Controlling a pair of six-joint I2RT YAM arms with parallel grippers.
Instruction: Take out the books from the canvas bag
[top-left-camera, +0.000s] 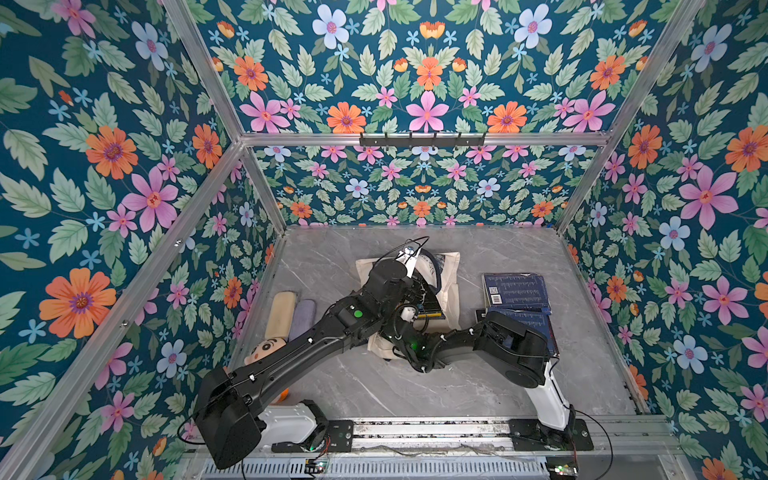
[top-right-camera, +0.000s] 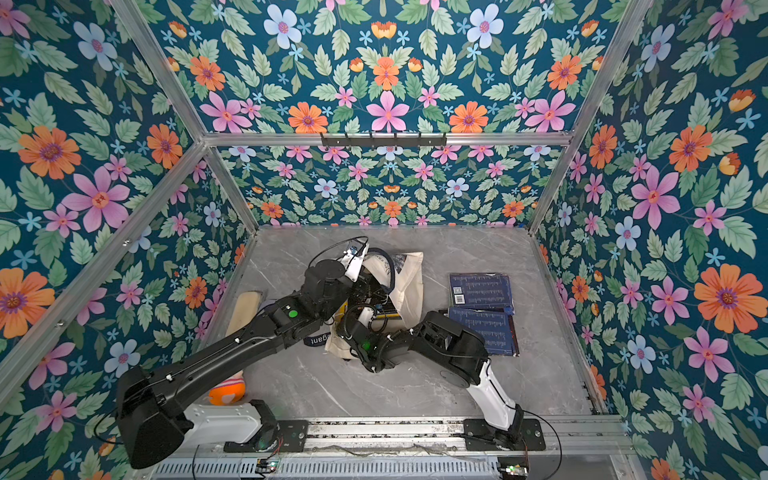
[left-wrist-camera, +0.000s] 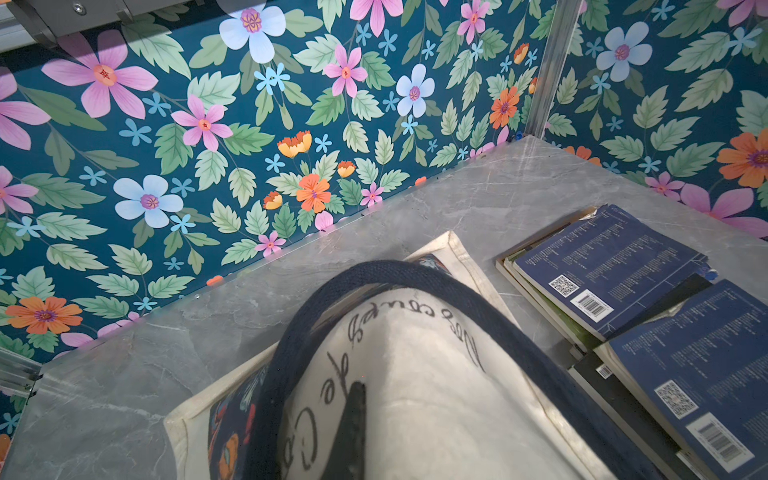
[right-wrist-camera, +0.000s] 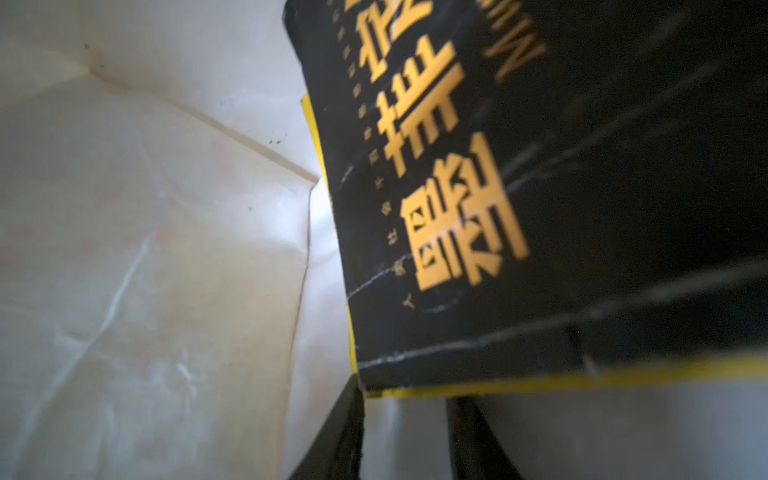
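The cream canvas bag (top-left-camera: 446, 272) lies at the table's centre, its navy handle (left-wrist-camera: 360, 276) arched in the left wrist view. My left gripper (top-right-camera: 356, 256) is at the bag's upper part; its fingers are mostly hidden by fabric, so its hold is unclear. My right gripper is inside the bag, part open, its fingertips at the lower edge of a black book (right-wrist-camera: 560, 200) with gold lettering and yellow edges. Blue books (top-right-camera: 480, 289) lie stacked in two overlapping piles to the right of the bag.
Rolled cream and lavender items (top-left-camera: 280, 312) and a round-faced soft toy (top-left-camera: 264, 349) lie at the left. The back strip of the table is clear. Both arms reach across the front middle.
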